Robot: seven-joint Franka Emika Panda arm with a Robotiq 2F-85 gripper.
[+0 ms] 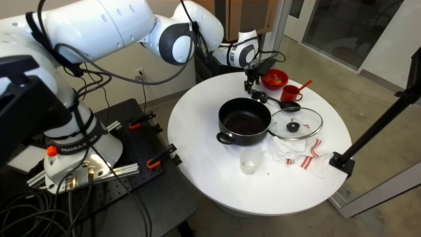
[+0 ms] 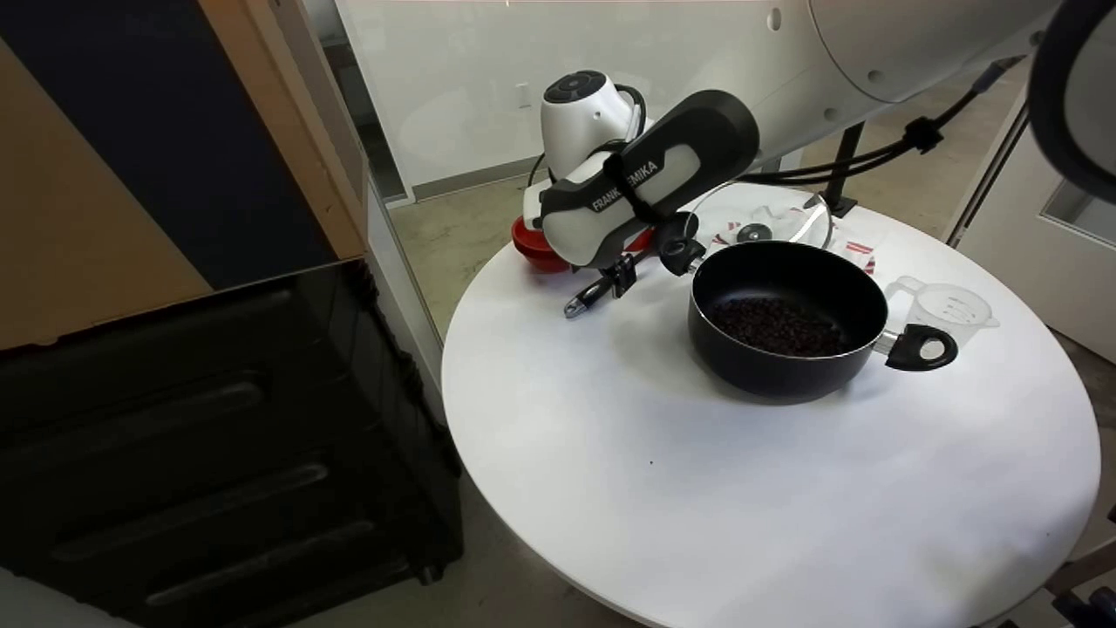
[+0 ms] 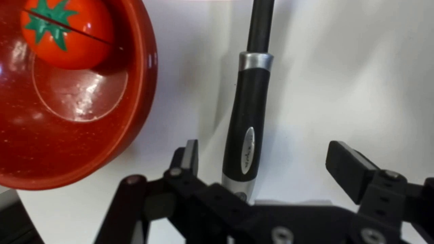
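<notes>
A black ladle [image 1: 290,105] lies on the white table, its handle [image 3: 248,122] running up the wrist view on a white surface. My gripper is open at the handle's end, one finger on each side. The handle lies between them, nearer the left finger [image 3: 190,158] than the right finger [image 3: 350,173], with a gap on both sides. The very tip of the handle is partly hidden by the gripper body. In exterior view 2 the arm covers most of the ladle.
Close to the left finger stands a red bowl [image 3: 140,101] holding a toy tomato [image 3: 77,44]. A red mug [image 1: 289,94], a black pot [image 1: 236,136] with dark beans, a glass lid [image 1: 282,122] on a towel [image 1: 290,148] and a clear measuring cup [image 1: 249,162] share the table. Its left side is free.
</notes>
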